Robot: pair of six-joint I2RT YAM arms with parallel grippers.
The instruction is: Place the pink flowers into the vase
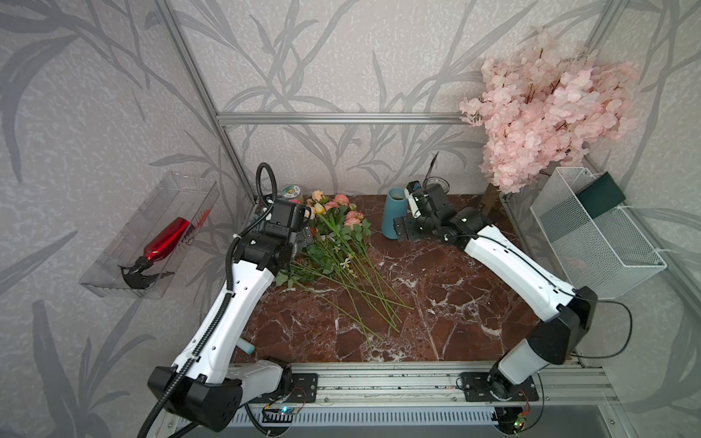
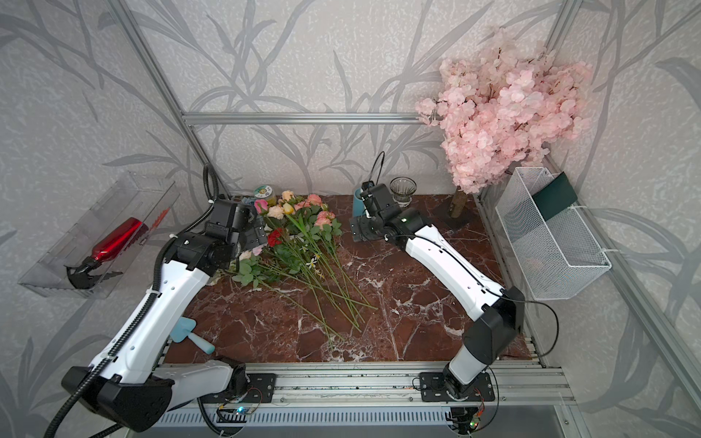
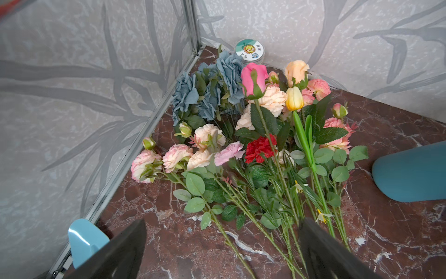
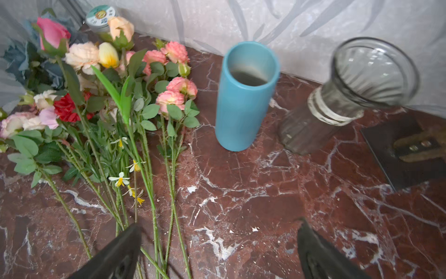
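Pink flowers (image 4: pixel 170 100) with leafy green stems lie in a mixed heap of loose flowers on the marble table; a magenta rosebud (image 3: pixel 254 80) sits at the heap's far side. Right of the heap the blue vase (image 4: pixel 246 100) stands upright, only dark space showing through its mouth. A clear glass vase (image 4: pixel 343 88) is beside it. My left gripper is open above the heap, its fingers (image 3: pixel 116 251) well apart and empty. Likewise open and empty, my right gripper hangs above the table by the blue vase, whose right side it partly hides in the top left view.
Big pink blossom branches (image 1: pixel 547 109) rise at the back right over a wire basket (image 1: pixel 591 241). A clear bin (image 1: pixel 157 241) hangs on the left. A light-blue scoop (image 2: pixel 191 335) lies front left. Bare marble (image 1: pixel 467 314) is free at front right.
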